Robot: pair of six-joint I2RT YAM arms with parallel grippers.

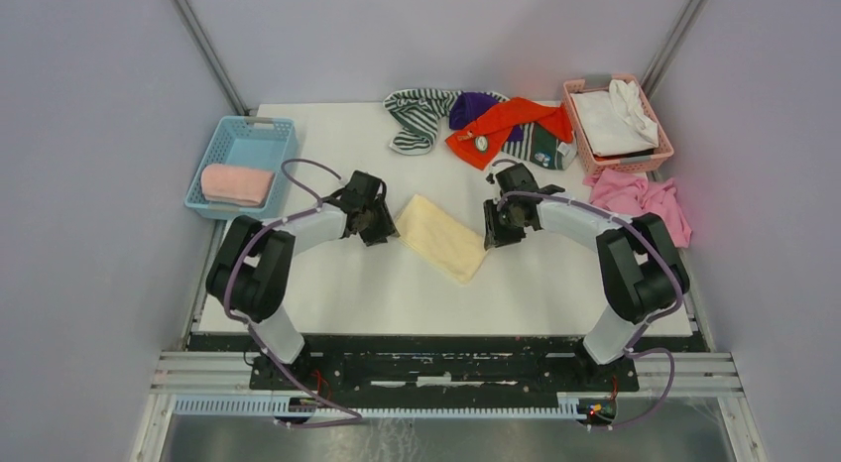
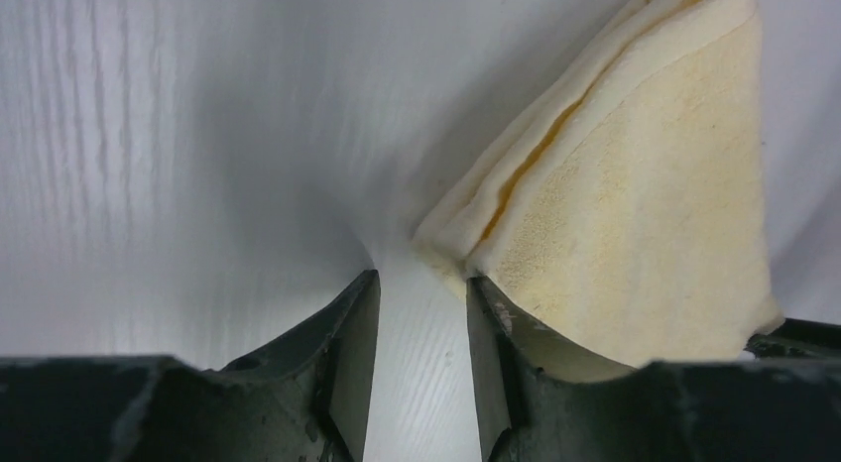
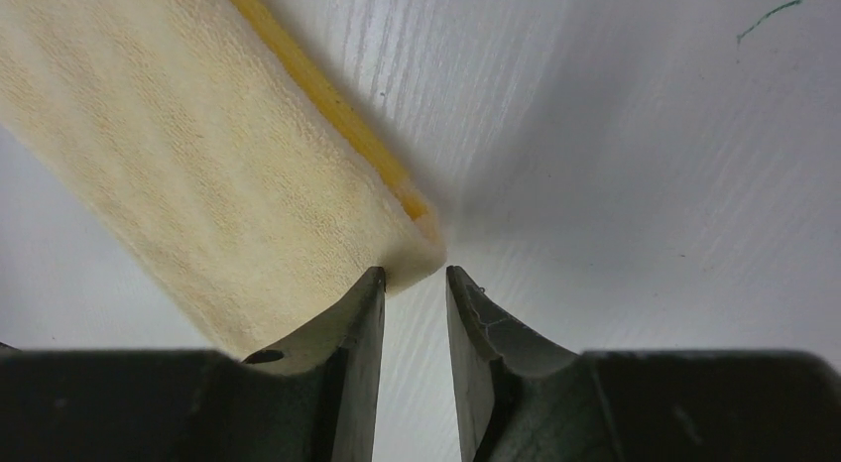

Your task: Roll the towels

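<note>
A pale yellow folded towel lies slantwise in the middle of the white table. My left gripper stands part open at its left end. In the left wrist view, a corner of the towel shows just past the fingertips, and the right finger overlaps its edge. At the towel's right end is my right gripper, also part open. The right wrist view has the corner of the towel reaching between the fingertips, the left finger over it. Neither gripper visibly grips cloth.
A blue basket with a folded peach towel stands at the left. Striped, purple and red cloths lie at the back. A pink basket and a pink cloth are at the right. The front table is clear.
</note>
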